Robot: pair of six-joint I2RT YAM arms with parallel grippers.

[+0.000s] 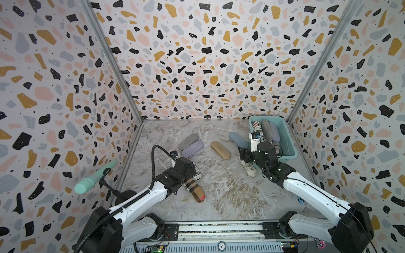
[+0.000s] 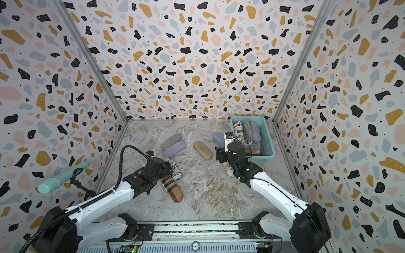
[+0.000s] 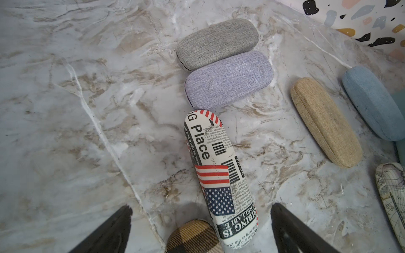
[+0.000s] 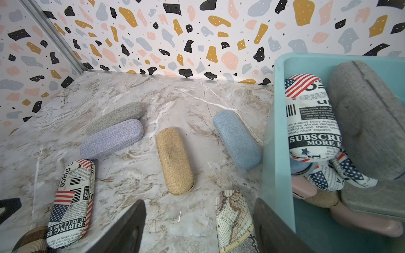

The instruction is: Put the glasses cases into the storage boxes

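My left gripper is open above the newsprint glasses case (image 3: 219, 179), its fingers on either side with a gap. Touching that case's lower end is a plaid case (image 3: 193, 240). Grey (image 3: 219, 42) and lavender (image 3: 230, 79) cases lie side by side beyond it. My right gripper, open and empty, hovers left of the teal storage box (image 4: 278, 168), over a cream patterned case (image 4: 234, 217) that is partly cut off. A tan case (image 4: 174, 160) and a blue case (image 4: 237, 139) lie further back on the table.
Inside the box are several cases, among them a newsprint one (image 4: 312, 116) and a grey one (image 4: 365, 118). The box's left wall stands close to the right gripper's finger. Bare marble (image 1: 227, 194) lies between the arms at the front.
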